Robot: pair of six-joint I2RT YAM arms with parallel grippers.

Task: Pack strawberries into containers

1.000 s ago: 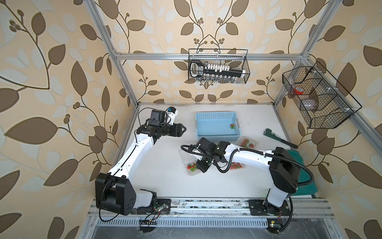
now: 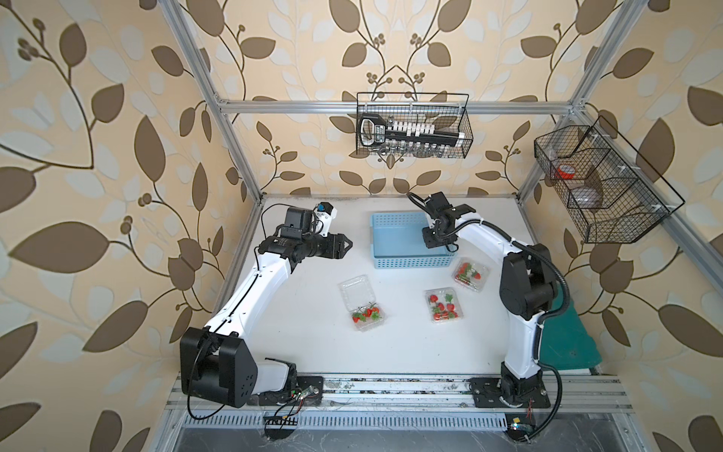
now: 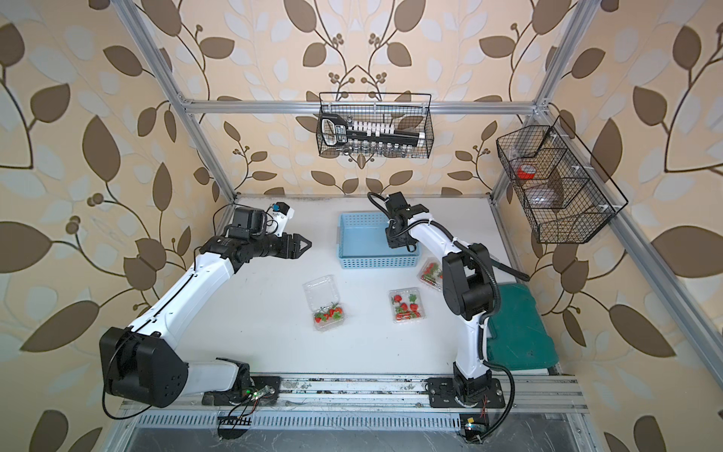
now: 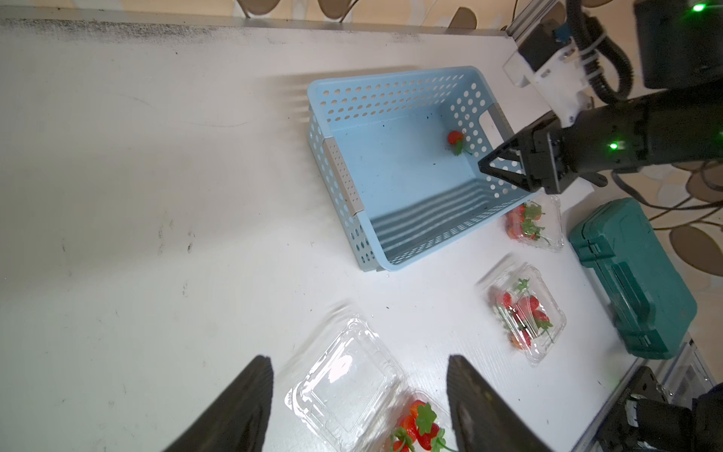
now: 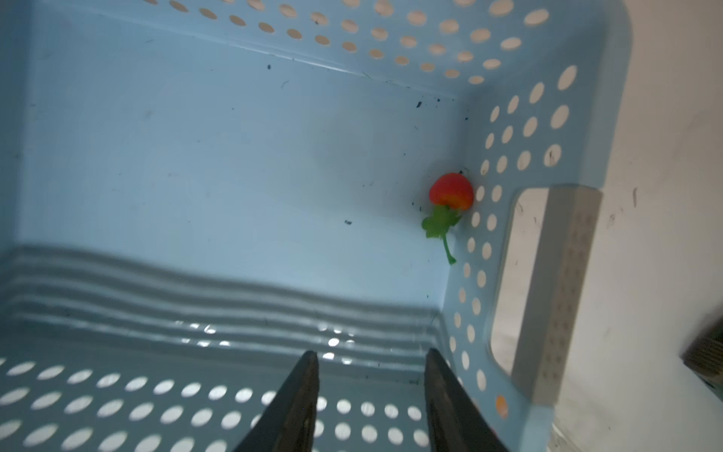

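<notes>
A blue perforated basket [image 4: 399,158] holds one strawberry [image 5: 450,192] against its right wall. My right gripper hangs open over the basket, nothing between its fingers. My left gripper is parted, empty, above the left side of the table, left of the basket. An open clear container [image 2: 367,315] with strawberries stands at front centre, lid folded back. Two further clear containers of strawberries [image 2: 443,304] [image 2: 470,274] lie to its right, one beside the basket's front-right corner.
A green case [image 3: 519,324] lies at the right edge. Wire racks [image 2: 414,124] hang on the back and right walls. The table's left area is mostly clear.
My right arm has swung up and back from over the front containers to over the blue basket, uncovering those containers. The left arm looks unmoved.
</notes>
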